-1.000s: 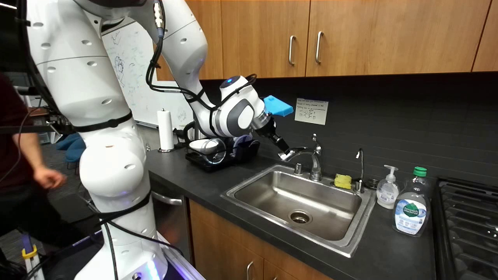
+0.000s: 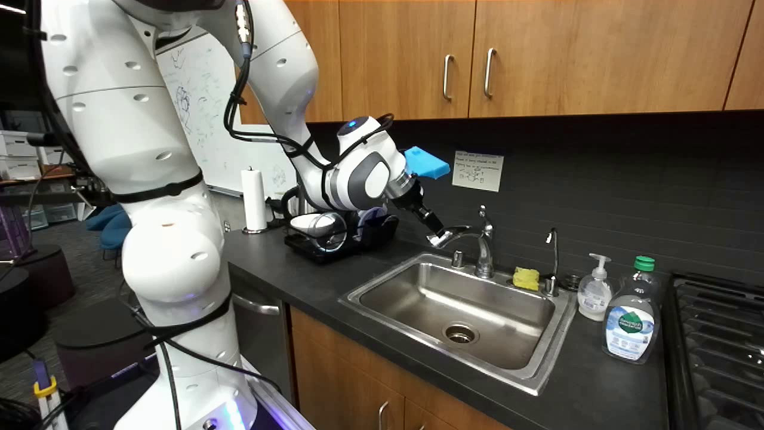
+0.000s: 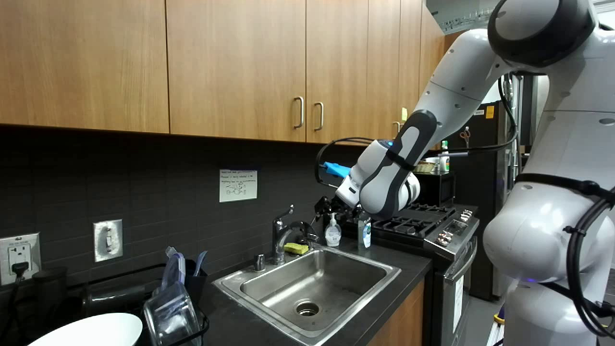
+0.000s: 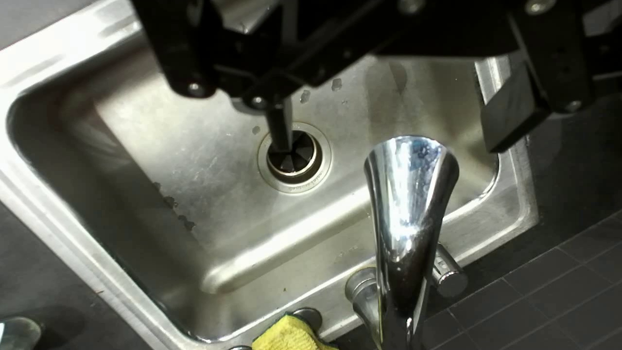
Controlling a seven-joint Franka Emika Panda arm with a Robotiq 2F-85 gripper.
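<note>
My gripper stands open, its fingers wide apart with nothing held between them. In the wrist view the chrome faucet [image 4: 408, 210] points up toward the gap, its spout end just below the line between the two fingertips. From the side, the gripper [image 2: 434, 228] is at the spout end of the faucet [image 2: 484, 251], over the back left of the sink. Whether finger and spout touch, I cannot tell. The steel sink [image 2: 422, 301] is empty, with its drain [image 4: 294, 157] uncovered.
A yellow sponge [image 2: 526, 278] lies on the sink's back ledge beside a small thin tap [image 2: 553, 258]. A soap dispenser [image 2: 594, 290] and a green-capped bottle [image 2: 631, 322] stand to the right, before the stove [image 2: 723, 344]. At the left is a dish rack [image 2: 344, 240].
The person at the far left a second ago is gone from view. The arm, gripper and sink area look the same.
</note>
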